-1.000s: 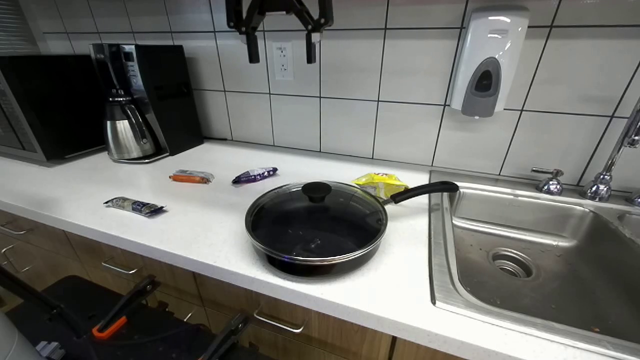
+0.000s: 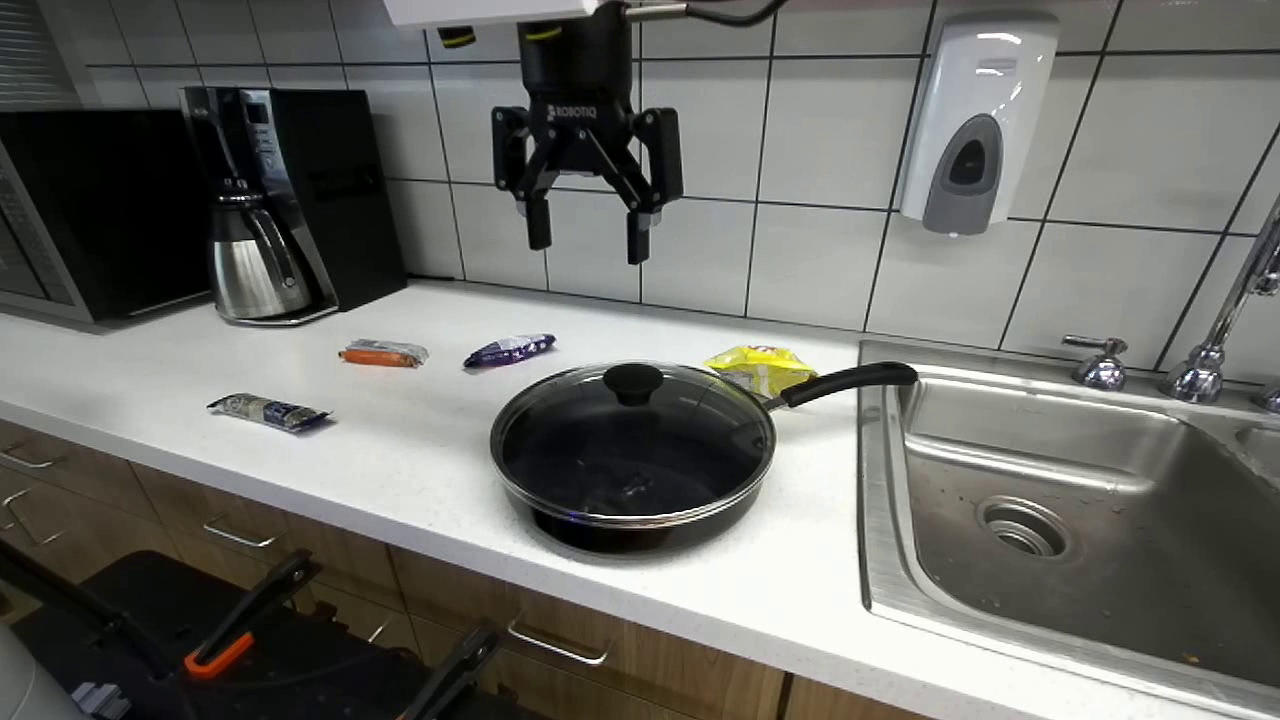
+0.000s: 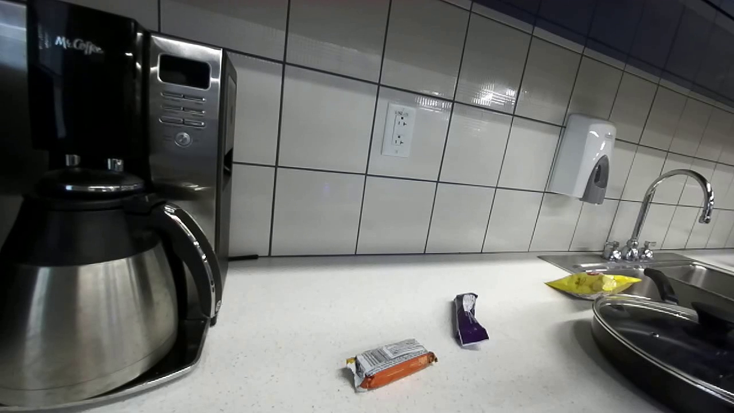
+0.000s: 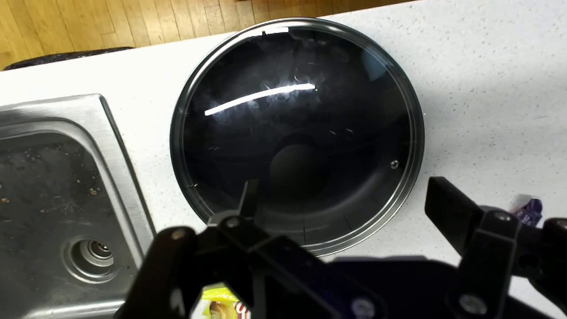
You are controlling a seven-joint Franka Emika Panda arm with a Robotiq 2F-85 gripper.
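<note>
A black pan point(image 2: 648, 532) rests on the white counter under a glass lid point(image 2: 576, 450) with a round black knob point(image 2: 632, 383). Its handle point(image 2: 852, 380) points towards the sink. High above the counter, well clear of the lid, my gripper point(image 2: 589, 233) hangs open with its fingers pointing down and nothing between them. From above, the wrist view shows the lid point(image 4: 295, 106) filling the middle; the knob point(image 4: 298, 170) lies between and beyond the fingertips. One finger point(image 4: 452, 215) is outside the lid's rim, while the other overlaps its lower left part.
An orange-and-grey packet point(image 3: 395, 363), a purple packet point(image 3: 469, 320) and a dark packet point(image 2: 269, 413) lie left of the pan. A yellow bag point(image 2: 763, 368) sits behind it. The sink point(image 2: 882, 504) is at the right, a coffee maker point(image 2: 318, 198) at the left.
My gripper has come down a good way and slightly to the right, staying open. The pan, lid and packets have not moved.
</note>
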